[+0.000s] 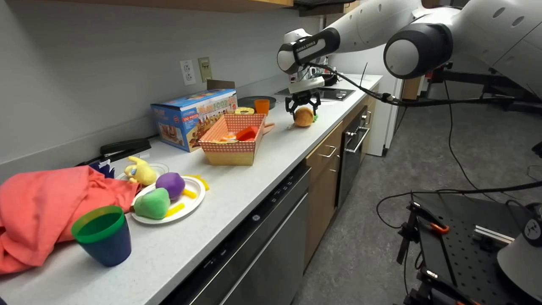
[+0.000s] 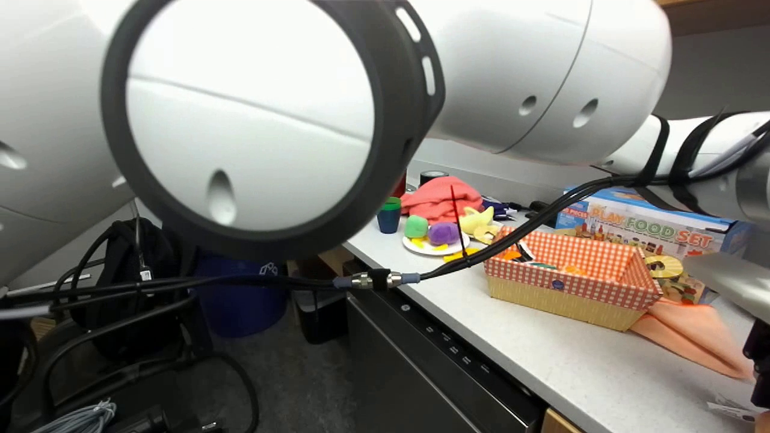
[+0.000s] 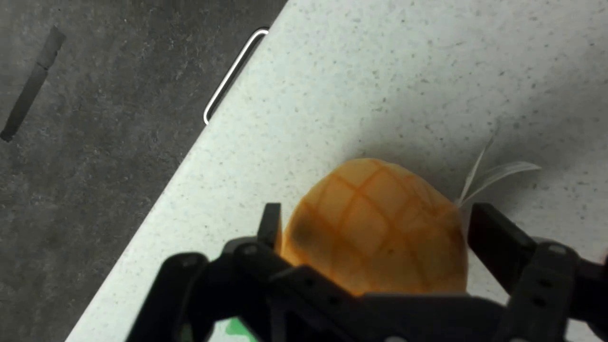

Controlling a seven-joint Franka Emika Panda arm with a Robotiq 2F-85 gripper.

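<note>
An orange toy pineapple with crossing lines on its skin lies on the countertop. My gripper is open around it, one finger on each side; a narrow gap shows at the right, while contact at the left is hard to judge. The toy's lower part is hidden behind the gripper body, with a bit of green leaf peeking out below. In exterior view 1 the pineapple sits under and between the fingers of the gripper. Exterior view 2 shows only a dark sliver of the hand at its right edge.
A checkered basket holding toy food stands nearer that camera, before a play food box. Beyond are an orange cup and a dark pan. A plate, a blue-green cup and red cloth lie farther along.
</note>
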